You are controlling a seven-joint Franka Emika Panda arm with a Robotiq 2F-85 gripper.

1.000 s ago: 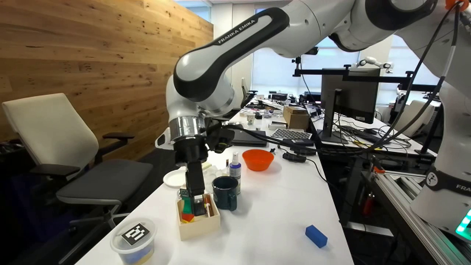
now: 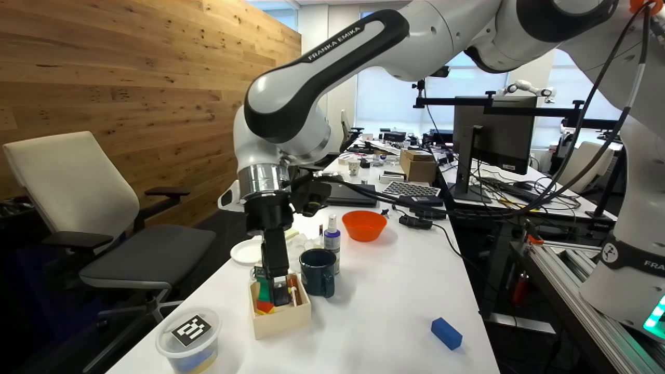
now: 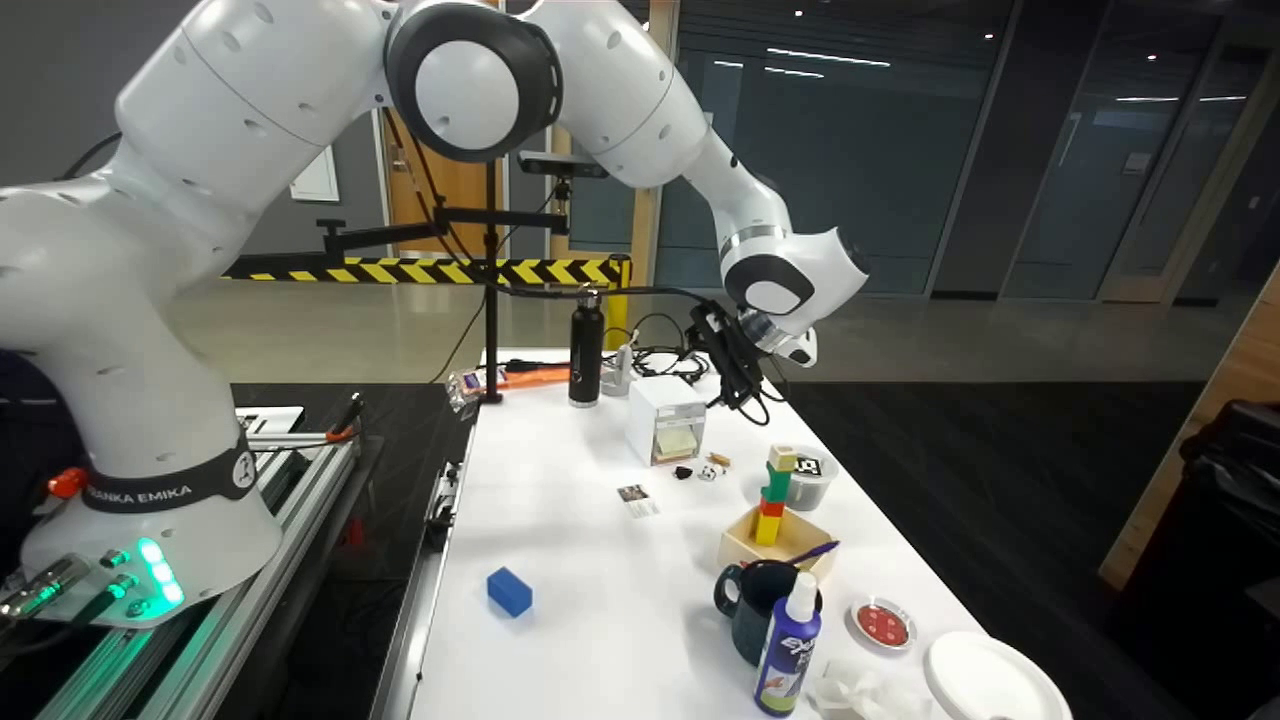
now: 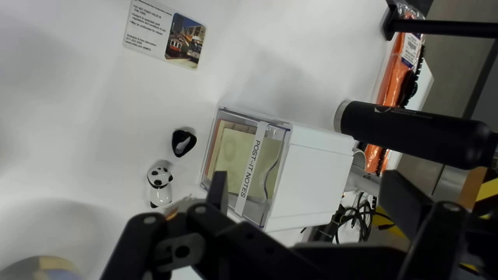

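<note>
My gripper stands open in the wrist view, its two dark fingers [image 4: 404, 203] wide apart. Between and beyond them appears a white box of Post-it notes [image 4: 315, 179] with a clear front; whether it touches either finger cannot be told. In exterior view 2 the Post-it box [image 3: 663, 420] stands on the table near the end of the arm, and the fingers are not clearly visible there. Seen from exterior view 1, the gripper [image 2: 277, 298] overlaps a wooden tray [image 2: 283, 322] holding coloured blocks.
A black bottle [image 4: 406, 130] lies beyond the box in the wrist view. Nearby are a panda figure [image 4: 159, 186], a black ring-like piece [image 4: 183, 142] and a card [image 4: 163, 35]. A mug [image 3: 750, 618] and spray bottle [image 3: 788, 648] stand farther off; a blue block [image 3: 510, 592] sits in open space.
</note>
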